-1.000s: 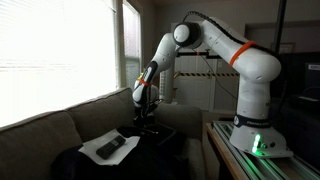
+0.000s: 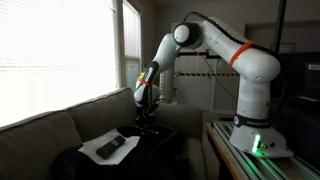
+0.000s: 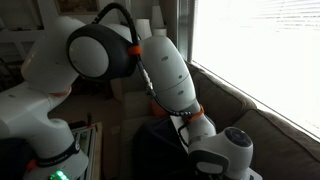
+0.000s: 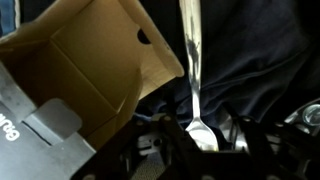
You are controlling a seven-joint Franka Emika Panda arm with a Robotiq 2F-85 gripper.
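In the wrist view a spoon [image 4: 193, 62] with a long shiny handle lies on dark cloth. Its bowl [image 4: 201, 134] is at the bottom middle, between the dark fingers of my gripper. The fingers stand apart, and whether either touches the spoon cannot be made out. An open cardboard box [image 4: 95, 50] fills the left side, beside the spoon. Exterior view 1 has my gripper [image 2: 143, 116] low over the dark cloth at the far end of the couch; the spoon and the box cannot be picked out there.
A dark remote [image 2: 110, 147] rests on something white [image 2: 123, 151] on the couch's near part. Dark cloth [image 2: 75, 165] covers much of the seat. The couch back [image 2: 98, 115] runs behind my hand, and a wooden table edge [image 2: 232, 160] stands at the right. Shiny clear objects [image 4: 310, 113] show at the wrist view's right edge.
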